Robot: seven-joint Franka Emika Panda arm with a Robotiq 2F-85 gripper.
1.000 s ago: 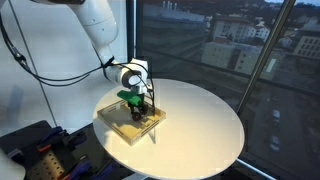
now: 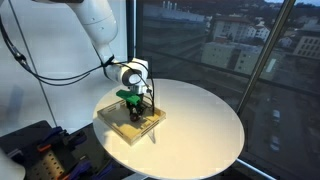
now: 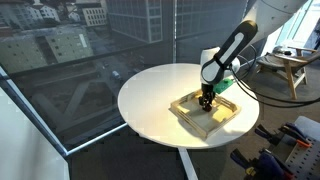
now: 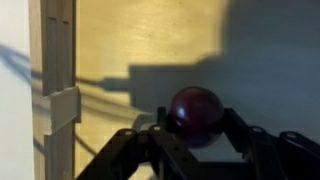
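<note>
A dark red ball (image 4: pixel 196 115) sits between the fingers of my gripper in the wrist view, and the fingers are shut on it. Beneath it is the pale wooden floor of a shallow tray (image 4: pixel 100 45), partly in my arm's shadow. In both exterior views the gripper (image 2: pixel 135 113) is low over the wooden tray (image 2: pixel 113 130), well inside its rim. The ball is too small and dark to make out there. Whether it touches the tray floor I cannot tell.
The tray's wooden side wall (image 4: pixel 52 90) runs along the left of the wrist view. A white oval table (image 2: pixel 195 120) carries the tray near one end, and the rest of its top is clear. A chair (image 3: pixel 290 70) stands beyond the table.
</note>
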